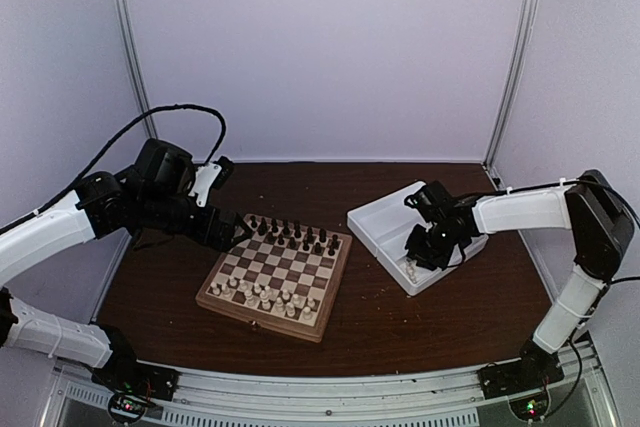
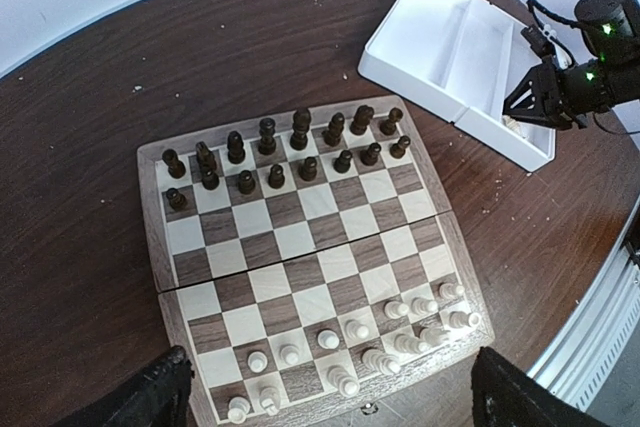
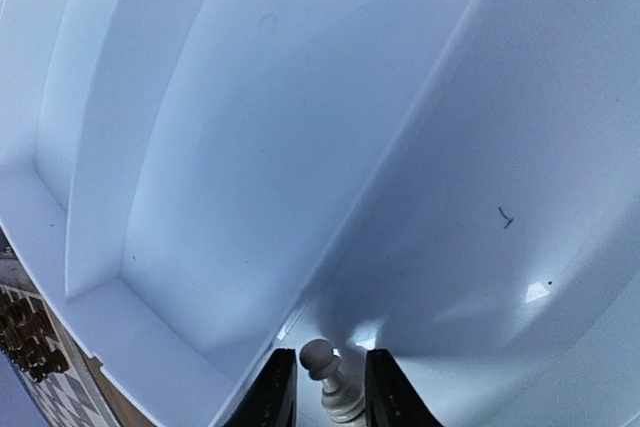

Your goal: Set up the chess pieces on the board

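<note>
The wooden chess board holds dark pieces along its far rows and white pieces along the near rows. My left gripper hangs open over the board's far left corner, nothing between its fingers. On the right, the white plastic tray has my right gripper down inside it. A white piece lies between that gripper's parted fingers at the bottom of the right wrist view; whether they touch it is unclear.
The dark wooden table is bare around board and tray. The tray has divider walls close to my right fingers. Metal rails edge the table's front.
</note>
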